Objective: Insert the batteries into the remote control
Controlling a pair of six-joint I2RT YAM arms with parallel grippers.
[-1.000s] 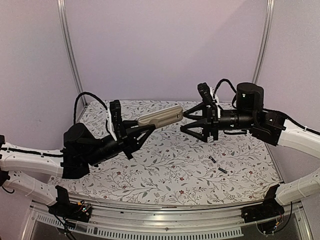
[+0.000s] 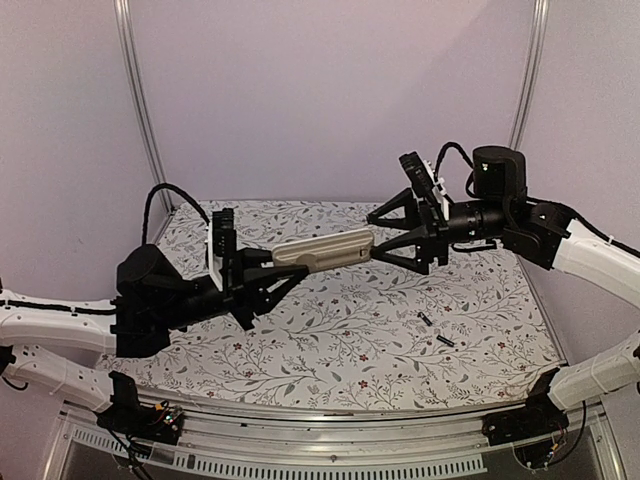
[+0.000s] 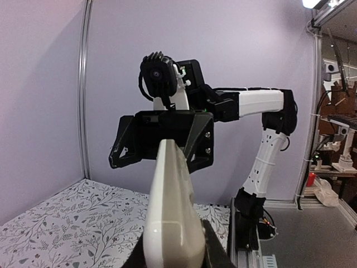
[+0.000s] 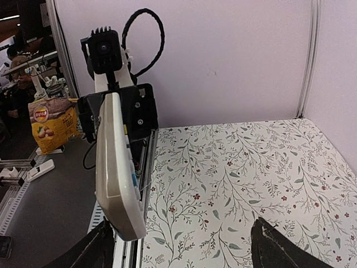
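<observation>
My left gripper [image 2: 286, 266] is shut on one end of the pale remote control [image 2: 330, 249], holding it well above the table. Its free end points at my right gripper [image 2: 374, 236], which stands open around or just beside that end; whether they touch I cannot tell. In the right wrist view the remote [image 4: 111, 162] reaches in from the left, its near end close to the left finger [image 4: 93, 252]. Coloured buttons show edge-on along its side. I cannot make out the battery compartment. Two small dark batteries [image 2: 425, 319] [image 2: 445, 341] lie on the table at the right.
A flower-patterned cloth [image 2: 330, 350] covers the table, bare apart from the batteries. A metal rail [image 2: 320, 440] runs along the front edge. Pale walls [image 2: 330, 100] close off the back and sides.
My right gripper, at the remote's free end, has its fingers now slightly wider apart. The remote's free end has moved slightly right and toward the front.
</observation>
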